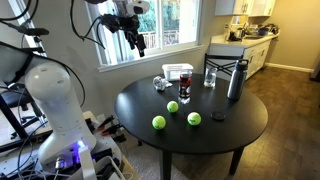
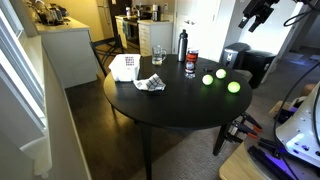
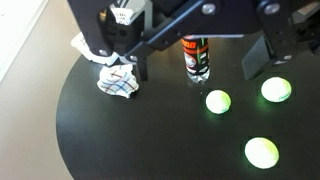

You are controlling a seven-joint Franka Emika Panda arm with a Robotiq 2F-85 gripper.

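Note:
High above the near-left edge of the round black table, my gripper (image 1: pixel 123 50) is open, with nothing between its fingers. Three green-yellow balls rest on the table: one ball (image 1: pixel 158 122) near the front edge, another ball (image 1: pixel 194 118) to its right, and a third ball (image 1: pixel 172 106) farther back. Behind them stands a red and black bottle (image 1: pixel 184 84), whose lower part (image 3: pixel 197 62) shows below the gripper in the wrist view. A crumpled checked cloth (image 3: pixel 118 81) lies left of the bottle there.
A white basket (image 1: pixel 179 72), a clear pitcher (image 1: pixel 210 76) and a tall dark flask (image 1: pixel 237 80) stand toward the table's back. A small dark disc (image 1: pixel 218 115) lies at the right. Bare tabletop (image 1: pixel 195 140) shows at the front.

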